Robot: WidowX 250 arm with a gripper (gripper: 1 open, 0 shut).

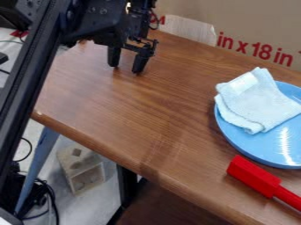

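Note:
The black gripper point(127, 60) hangs at the back left over the wooden table, its two fingers apart with nothing seen between them. To its right, a blue plate point(281, 140) holds a folded pale cloth point(252, 97). A red-handled tool point(255, 178) lies at the table's front right edge, near the plate and partly out of frame.
The middle and left of the wooden table point(147, 119) are clear. A cardboard panel point(253, 26) stands along the back. The black arm spans the upper left. Below the front left edge are cables and a pale block point(81, 171).

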